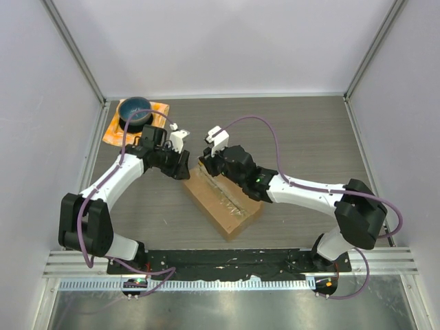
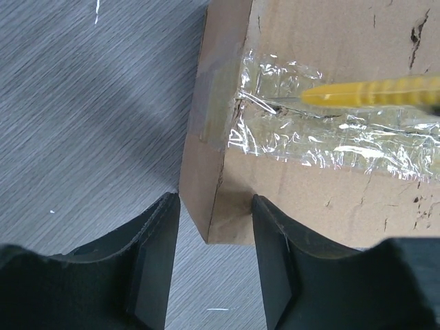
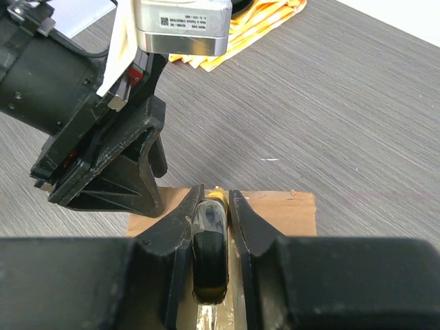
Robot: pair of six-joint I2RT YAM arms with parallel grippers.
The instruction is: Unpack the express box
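Observation:
A brown cardboard box (image 1: pixel 223 203) lies at an angle on the table, its top seam covered by clear tape (image 2: pixel 357 137). One corner of it is between the parted fingers of my left gripper; whether both fingers press on it I cannot tell. My right gripper is shut on a yellow cutting tool (image 2: pixel 378 94) with a dark lower part. The tool's thin metal tip meets the tape near the seam's end at the box edge, where a slit or gap shows. In the top view the two grippers stand close together over the box's far end.
A dark blue bowl (image 1: pixel 135 108) stands on an orange cloth (image 1: pixel 159 110) at the back left. Bare table (image 1: pixel 302 137) lies behind and right of the box. The left gripper's body is very near the right one.

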